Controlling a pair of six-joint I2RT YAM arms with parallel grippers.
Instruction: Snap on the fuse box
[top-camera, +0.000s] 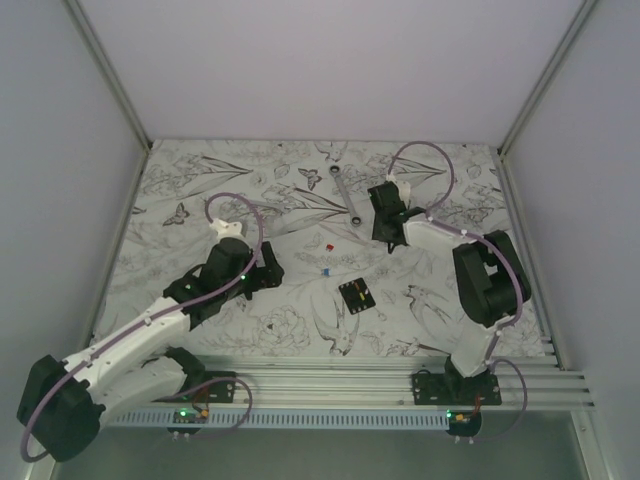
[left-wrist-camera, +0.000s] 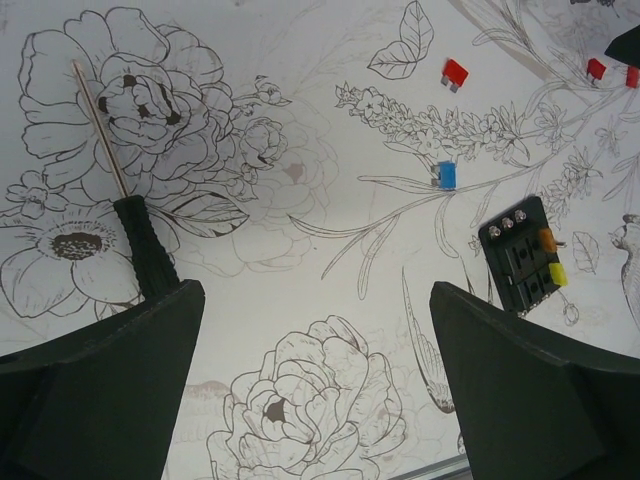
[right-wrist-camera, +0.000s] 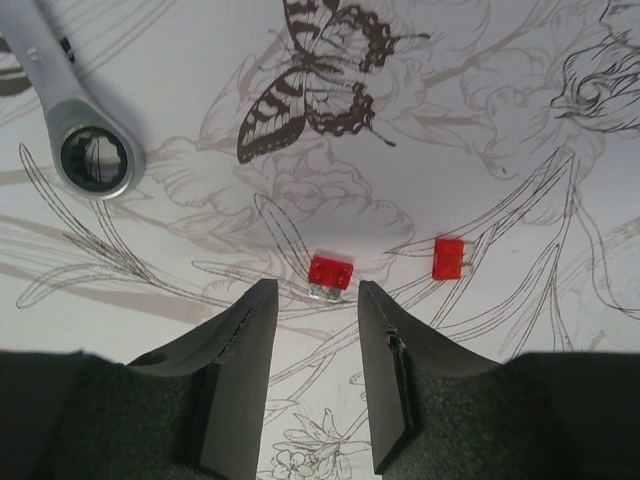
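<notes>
The black fuse box lies on the patterned table, with orange and yellow fuses seen on it in the left wrist view. A blue fuse and red fuses lie loose. My left gripper stands open above the table at left. My right gripper hangs over the upper right of the table, fingers nearly together in its wrist view, a red fuse showing just beyond the tips; whether anything is held between them is unclear.
A wrench lies at back centre. A screwdriver lies under my left gripper. The table's back left and front middle are largely clear.
</notes>
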